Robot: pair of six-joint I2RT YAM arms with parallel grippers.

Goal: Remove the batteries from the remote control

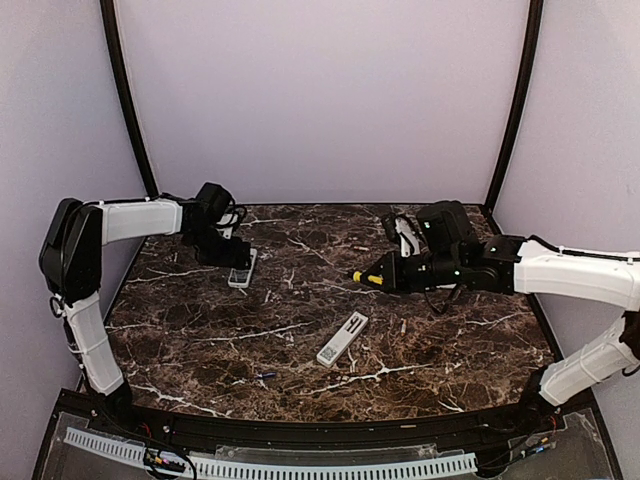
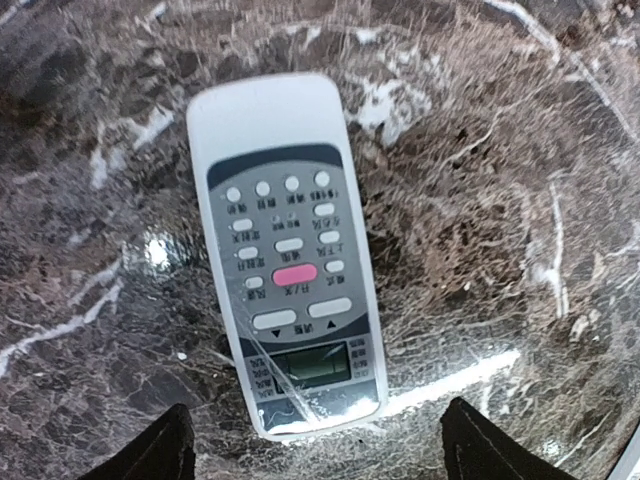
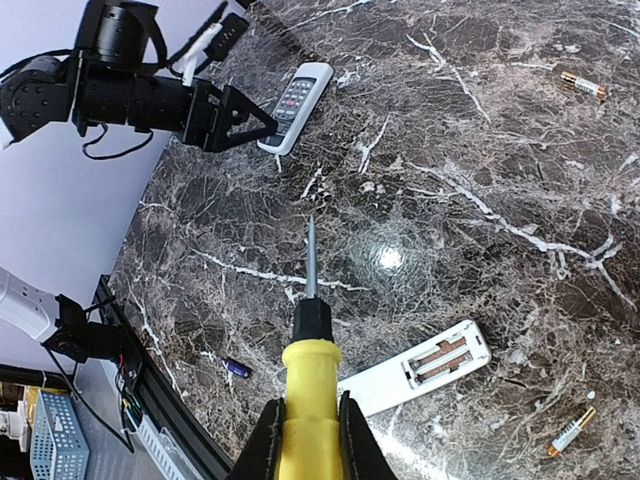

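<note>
A white remote control point(image 2: 290, 270) lies buttons up at the back left, its screen end between the tips of my left gripper in the left wrist view. That gripper is open, its fingers apart from the remote. My right gripper is shut on the yellow handle of a screwdriver point(image 3: 311, 370), whose thin tip points left above the table. Below it lies a second white remote point(image 3: 385, 385) with an uncovered battery compartment point(image 3: 438, 360); whether its brownish slots hold batteries I cannot tell. One loose battery point(image 3: 583, 85) lies far back, another point(image 3: 572, 430) nearer.
A small blue object point(image 3: 238, 367) rests near the table's front edge point(image 1: 300, 425). Bare dark marble point(image 1: 290, 290) spreads between the two remotes. Walls stand left, right and behind.
</note>
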